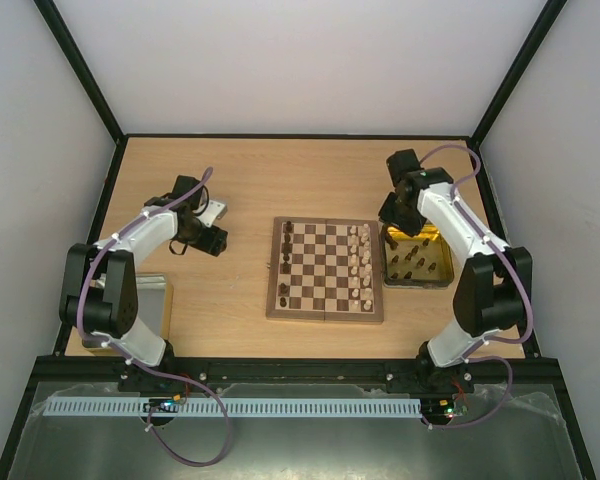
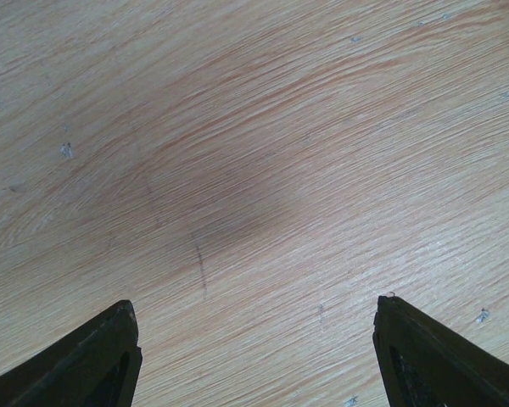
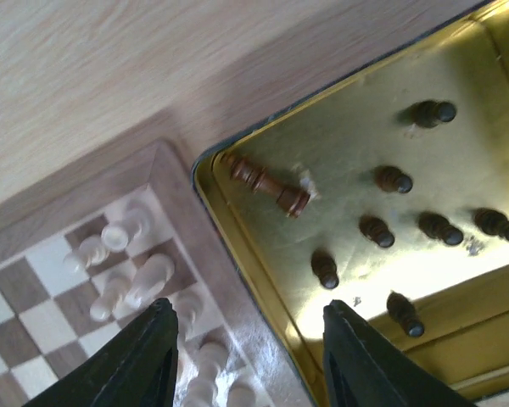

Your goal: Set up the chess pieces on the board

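White pieces fill the right side of the chessboard, and several dark pieces line its left edge. More dark pieces stand in the gold tray to the right; one dark brown piece lies on its side in the tray's corner. Above the border between board and tray hovers my right gripper, its fingers apart and nothing between them. My left gripper is open over bare wood, well left of the board.
A second, grey-lined tray sits at the front left, partly covered by the left arm. Bare table lies behind the board and between it and the left gripper.
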